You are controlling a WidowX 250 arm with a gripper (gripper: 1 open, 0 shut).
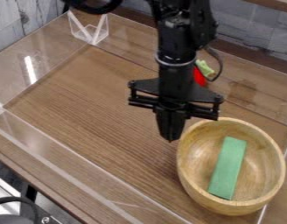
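Note:
My gripper [173,129] hangs over the middle of the table, shut, with nothing visible between its fingers, just left of a pale wooden bowl [199,192]. The bowl holds a green rectangular bar [227,166] at the right front. A red object [199,77] with a green part behind it is partly hidden behind my arm.
The wooden table [76,114] is clear across its left and middle. A clear plastic holder [90,28] stands at the back left. A dark cable lies at the bottom left corner. A raised edge runs along the back right.

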